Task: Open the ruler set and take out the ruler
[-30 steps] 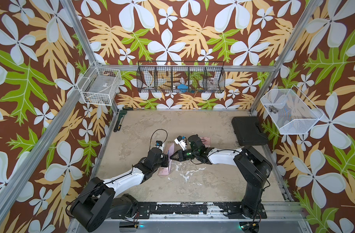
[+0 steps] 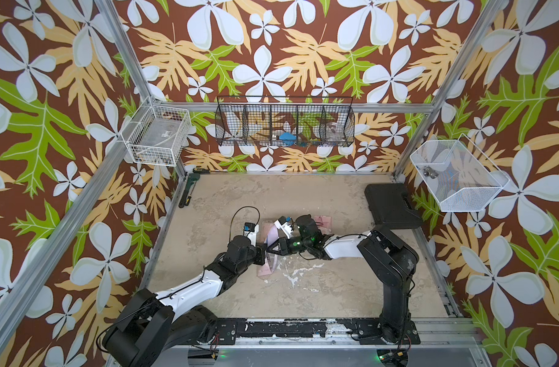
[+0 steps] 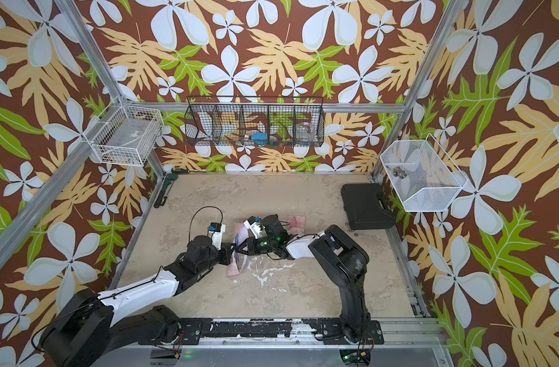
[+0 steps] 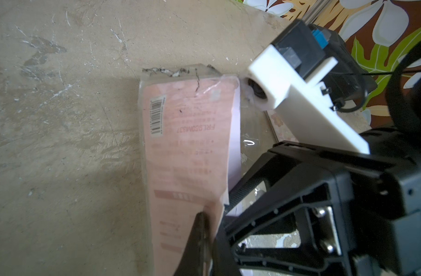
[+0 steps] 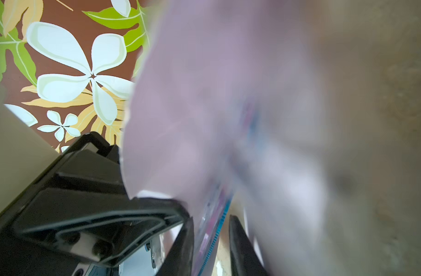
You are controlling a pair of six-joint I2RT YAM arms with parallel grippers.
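Note:
The ruler set is a clear-sleeved packet with a pink printed face and barcode, standing between both grippers. Its lilac-white inner side bulges before the right wrist camera, partly blurred. My left gripper is shut on the packet's edge, pinching the pink sheet. From the opposite side, my right gripper has its fingers apart, straddling the view of a clear strip with a blue edge, likely a ruler; whether it touches them cannot be told. The packet's lower part is only partly hidden by the grippers.
Another pink piece lies behind the right arm. A black case stands at the right, and a dark green tool at the back left. Wire baskets hang along the walls. The rear table surface is clear between the green tool and the black case.
Over the last second the left gripper shifted slightly and the packet's lower end swung a little right. The right arm moved a little.

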